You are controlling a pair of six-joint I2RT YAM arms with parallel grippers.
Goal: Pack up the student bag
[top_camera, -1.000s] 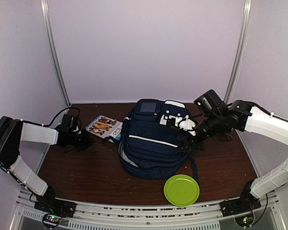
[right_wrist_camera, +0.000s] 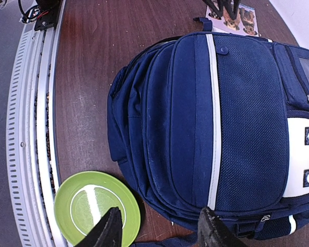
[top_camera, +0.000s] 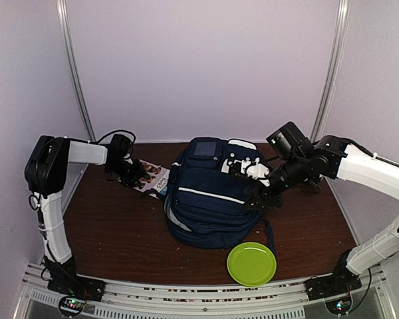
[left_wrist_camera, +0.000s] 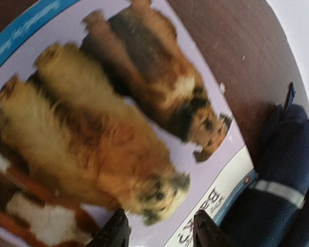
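Observation:
A book with puppies on its cover (left_wrist_camera: 118, 139) lies left of a navy backpack (top_camera: 209, 193). My left gripper is open just over the book, close to its cover, fingertips at the lower edge of the left wrist view. The backpack lies on the table with its front pockets up; its inside is hidden. My right gripper hangs open over the backpack's right part, nothing between its fingers.
A green plate (top_camera: 251, 264) is at the front edge, beside a dangling backpack strap. The dark wooden table (top_camera: 113, 232) is clear at the front left. White walls enclose the back and sides.
My left arm has swung up and to the right, bringing its gripper over the book. The backpack, plate and right arm have hardly moved.

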